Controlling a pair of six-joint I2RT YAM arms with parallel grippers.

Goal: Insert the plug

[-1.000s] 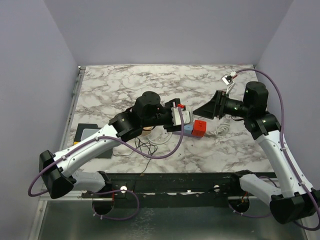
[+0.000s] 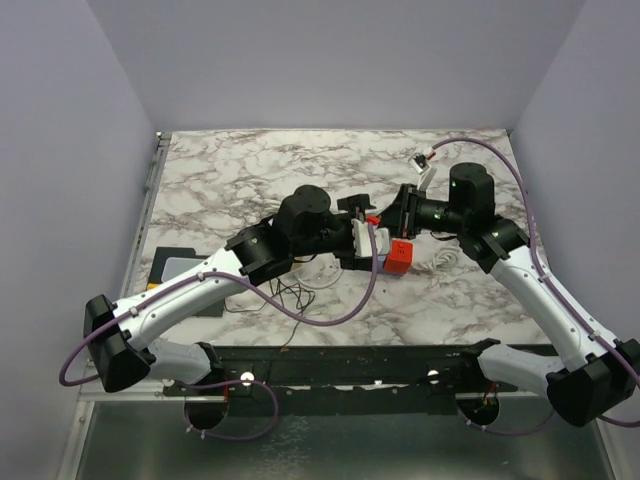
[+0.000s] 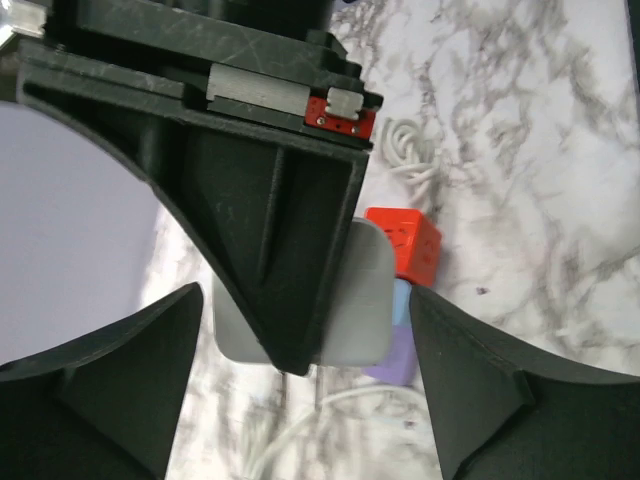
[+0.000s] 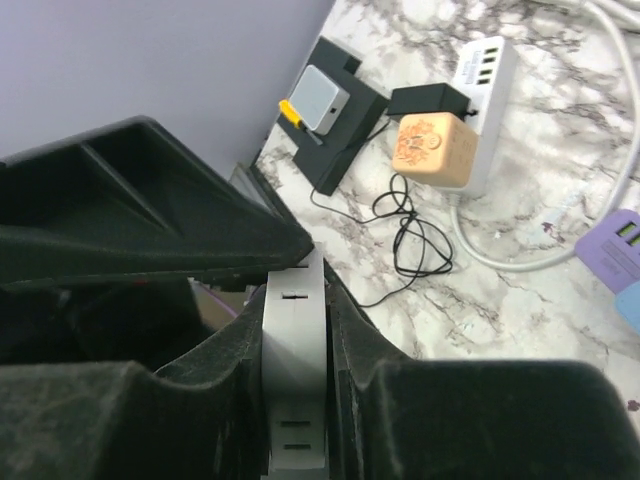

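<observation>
My two grippers meet over the middle of the table. In the left wrist view a white block, likely the plug (image 3: pixel 355 310), sits behind the right gripper's black finger, between my left gripper's (image 3: pixel 300 375) fingers, which stand apart; whether they touch it is unclear. In the right wrist view my right gripper is shut on that white piece, seen edge-on with dark slots. A red cube (image 2: pixel 398 256) sits below the grippers, beside blue and purple pieces (image 4: pixel 610 250).
A white power strip (image 4: pixel 485 130) with a black adapter and a tan cube (image 4: pixel 432 150) lies on the left side, near a dark board (image 4: pixel 355 110) and tangled black cable (image 4: pixel 410 240). A coiled white cord (image 2: pixel 440 258) lies right. The rear table is clear.
The right arm has moved left to meet the left gripper, which shifted slightly. The right gripper is now at the white piece.
</observation>
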